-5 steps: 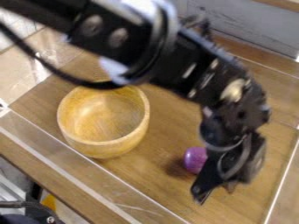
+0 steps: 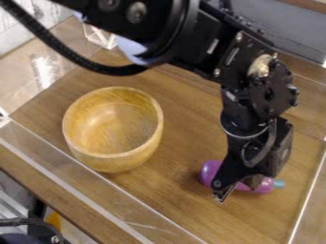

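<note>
A purple object with a teal tip [image 2: 212,173] lies on the wooden table at the right. My black gripper [image 2: 239,179] is low over it, its fingers partly covering it; whether anything is between them or whether they are shut is hard to tell. To the left stands an empty yellow wooden bowl [image 2: 112,128].
The wooden table [image 2: 140,200] has clear room below and right of the bowl. Clear and grey edges border it on the left and right, and a grey wall stands at the back.
Since a second ago the gripper has moved up in the view and slightly back over the purple object, showing more of it. The bowl is unmoved.
</note>
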